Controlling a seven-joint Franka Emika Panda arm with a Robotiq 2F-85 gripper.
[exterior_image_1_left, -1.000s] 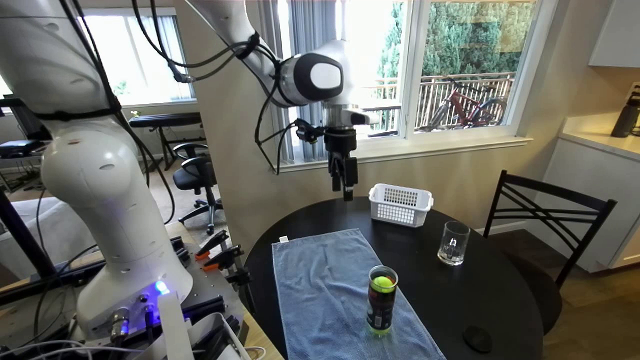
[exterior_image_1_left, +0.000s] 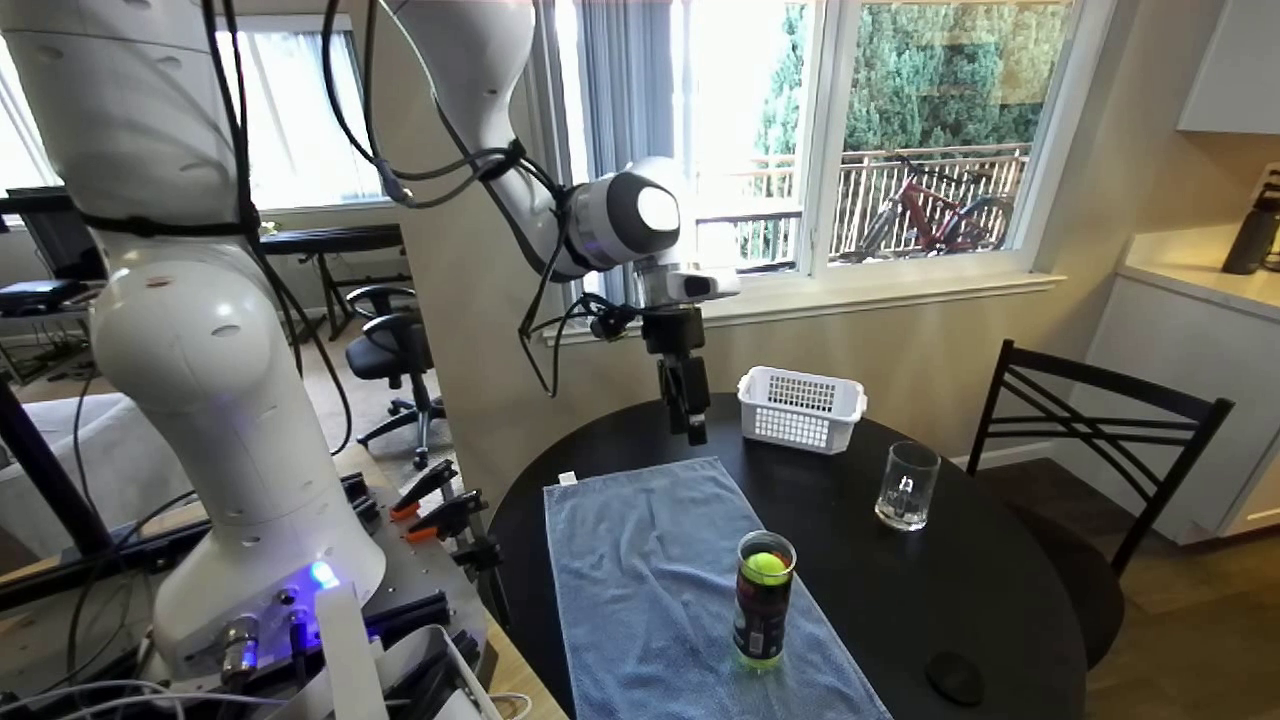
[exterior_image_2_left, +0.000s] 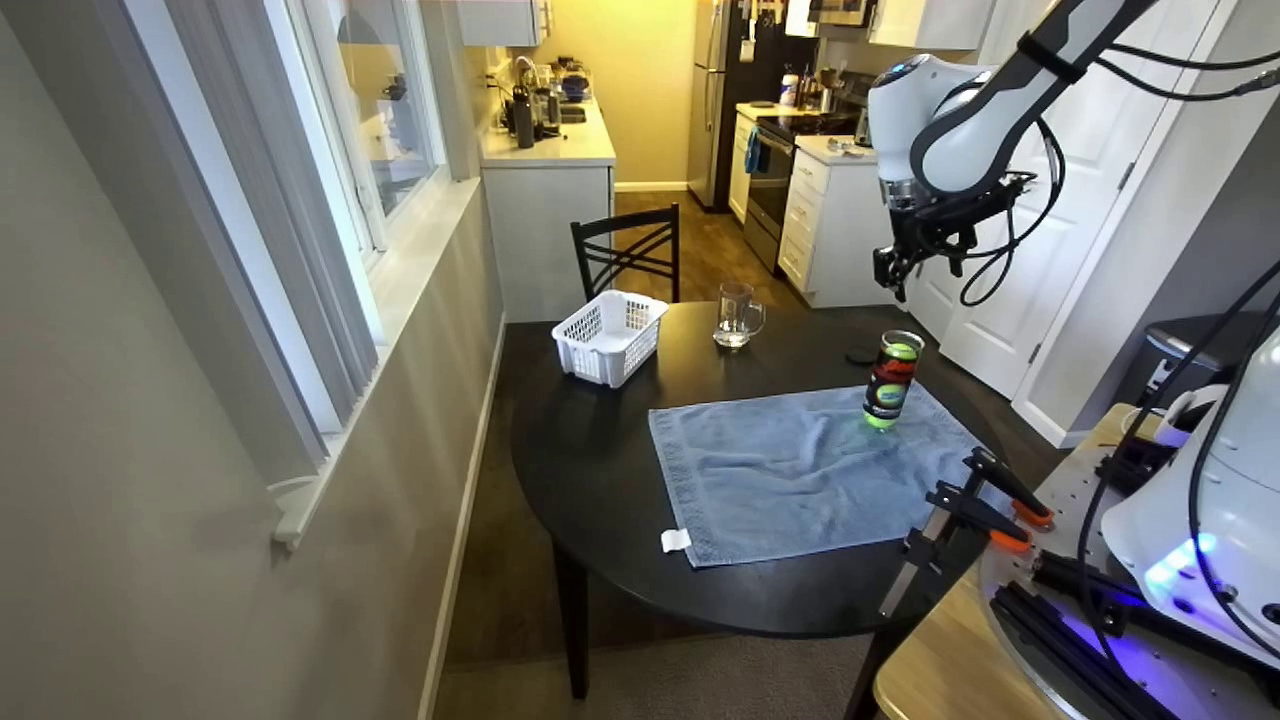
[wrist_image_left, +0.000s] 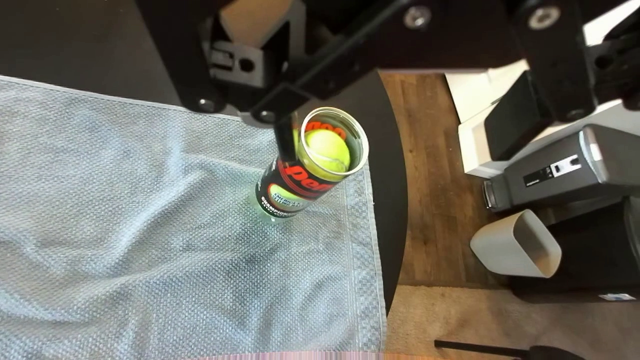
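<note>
My gripper (exterior_image_1_left: 687, 408) hangs in the air above the table, well clear of everything on it. In the wrist view its fingers (wrist_image_left: 286, 139) are spread wide, with nothing held between them. A clear tennis ball can (exterior_image_1_left: 762, 614) with a black and red label stands upright on the blue towel (exterior_image_1_left: 642, 564). Its top is uncovered, and a yellow-green ball (wrist_image_left: 327, 150) shows inside. One finger overlaps the can's edge in the wrist view, though the exterior views show them apart. A black disc (exterior_image_1_left: 954, 678) lies on the bare tabletop near the can.
At the table's window side sits a white basket (exterior_image_2_left: 609, 340), which looks empty. A clear glass mug (exterior_image_2_left: 735, 322) stands to its right. Black clamps (exterior_image_2_left: 972, 504) rise at the edge nearest the robot base. Bare dark tabletop (exterior_image_1_left: 840, 540) lies between mug and towel.
Compared with one second ago, the gripper has come lower and tilted in exterior view 1. The can, towel, basket, mug and disc have stayed in place.
</note>
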